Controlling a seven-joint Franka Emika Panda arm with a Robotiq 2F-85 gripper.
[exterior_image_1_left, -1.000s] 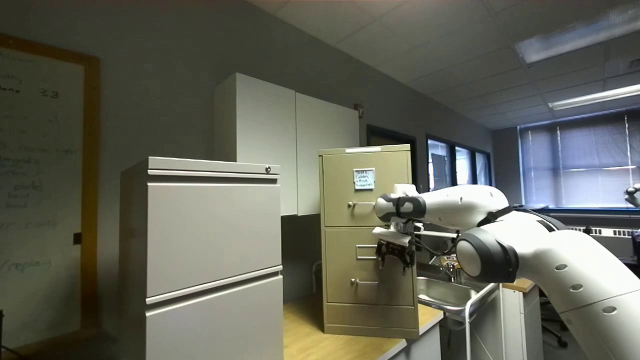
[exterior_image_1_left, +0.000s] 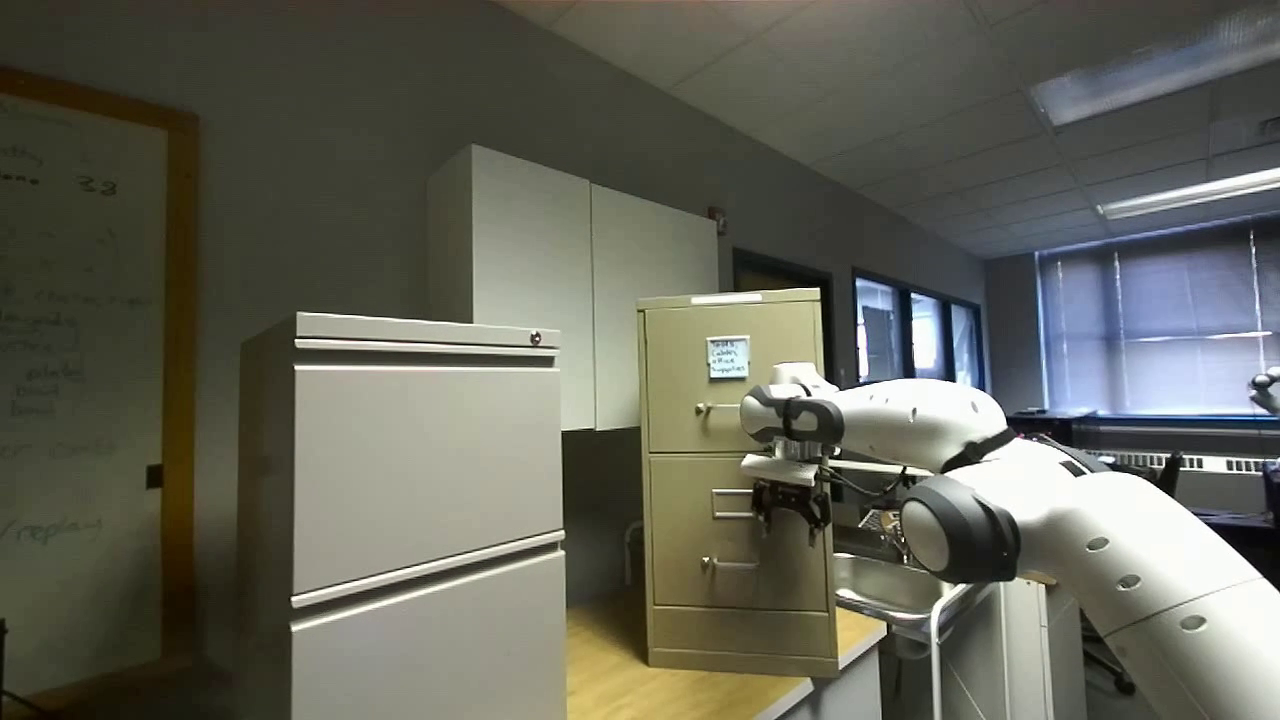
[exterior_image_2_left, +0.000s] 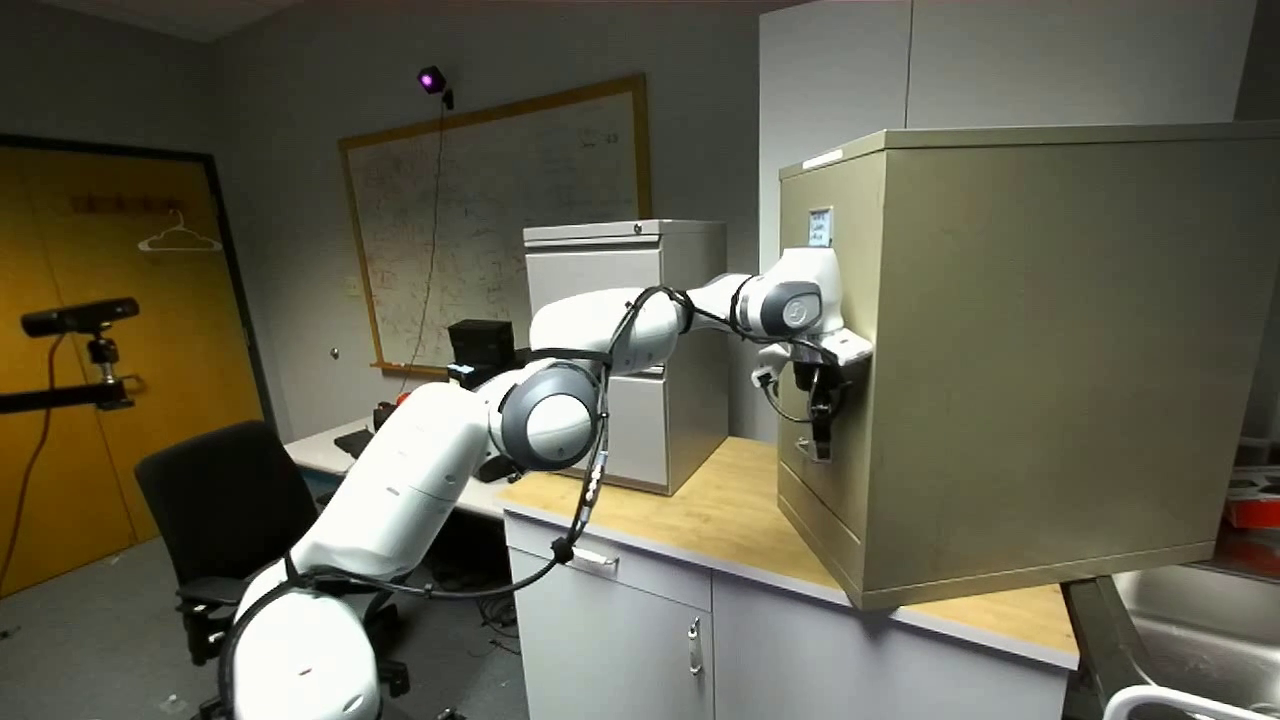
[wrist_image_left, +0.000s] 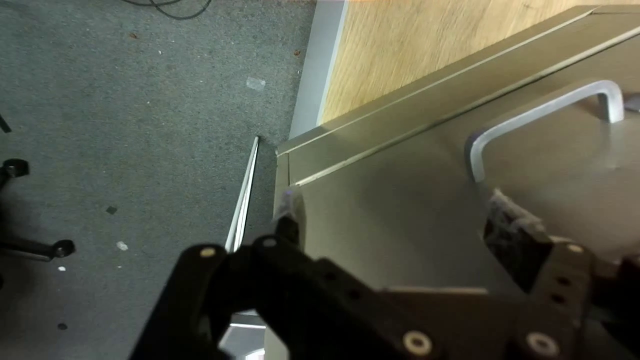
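A tan filing cabinet (exterior_image_1_left: 738, 636) with two drawers stands on the wooden counter, both drawers closed. Over the front of its lower drawer hangs my gripper (exterior_image_1_left: 792, 535), pointing down. In the wrist view the gripper is open, its two fingers spread wide with only the drawer front behind the gap. The lower drawer's silver handle (wrist_image_left: 543, 114) lies just past the right fingertip; I cannot tell whether they touch. Exterior view 2 shows the gripper (exterior_image_2_left: 822, 454) close against the cabinet's front face, partly dark against it.
A light grey filing cabinet (exterior_image_1_left: 420, 468) stands to one side on the wooden counter (exterior_image_2_left: 732, 516). Beyond the tan cabinet is a metal sink (exterior_image_1_left: 894, 582). In the wrist view, open carpet (wrist_image_left: 162, 120) lies beyond the counter edge.
In exterior view 1 the wrist has shifted slightly left, and the elbow and forearm have moved a little left and lower. The fingers remain apart. Both cabinets are unchanged.
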